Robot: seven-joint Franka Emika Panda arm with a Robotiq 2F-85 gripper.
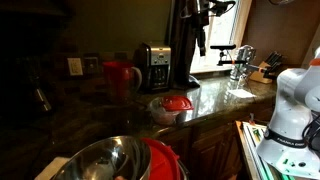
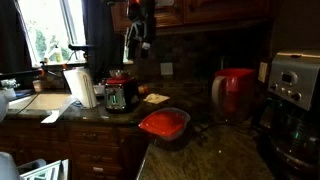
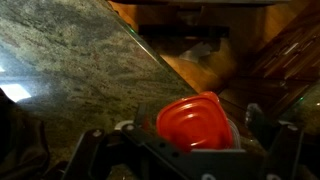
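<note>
A clear bowl (image 1: pixel 160 116) stands on the dark counter, with a flat red piece, perhaps a lid (image 1: pixel 178 103), resting on it. The same red piece (image 2: pixel 163 123) covers much of the bowl in the second exterior view. High above the counter hangs my gripper (image 1: pixel 201 48), pointing down and well clear of the bowl. From the wrist, the red piece (image 3: pixel 193 122) shows below, between my widely parted fingers. Nothing is seen held in the open gripper. Only a sliver of the bowl's rim shows in that view.
A red pitcher (image 2: pixel 232 94) and a steel toaster or coffee maker (image 1: pixel 155 68) stand at the back. A blender-like appliance (image 2: pixel 120 92) is near the window. In the foreground sit a metal pot (image 1: pixel 105 160) and another red item (image 1: pixel 163 160). Bare counter (image 3: pixel 75 65) lies beside the bowl.
</note>
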